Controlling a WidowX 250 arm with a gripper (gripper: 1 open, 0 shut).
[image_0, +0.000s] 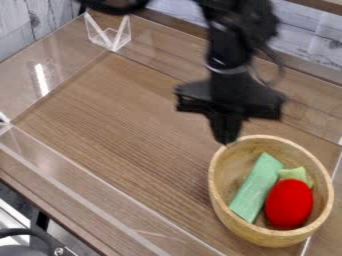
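A dark gripper (230, 122) hangs over the wooden table just behind and above a wooden bowl (225, 165); it is blurred, and I see nothing held in it. Inside the bowl lie a green oblong object (251, 190), a red oval object (289, 203) and a smaller light green piece behind the red one.
A white wire-like stand (110, 32) sits at the back left near the table's edge. The left and middle of the table (107, 130) are otherwise bare. The bowl takes up the front right corner.
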